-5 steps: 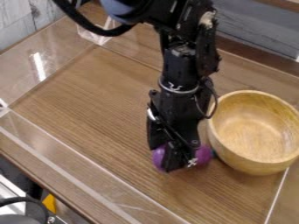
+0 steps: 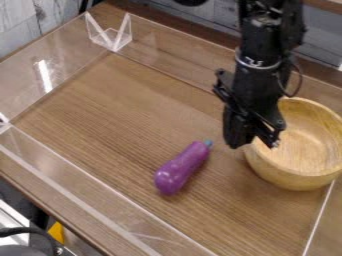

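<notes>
A purple eggplant point(image 2: 182, 168) lies on the wooden table in the lower middle. Up and to its right, my black gripper point(image 2: 237, 141) hangs shut at the left rim of a round pale wooden bowl point(image 2: 297, 158), apart from the eggplant, with nothing visible between its fingers. The bowl sits at the right, its back partly hidden behind the arm.
The wooden table point(image 2: 107, 120) is clear across the left. A clear plastic piece point(image 2: 110, 30) stands at the back left. Dark cables lie beyond the front left edge.
The fingers of my gripper closed at the purple eggplant on the table but did not get hold of it. My gripper has risen and moved back and right, away from the eggplant, which now lies uncovered further left than it was.
</notes>
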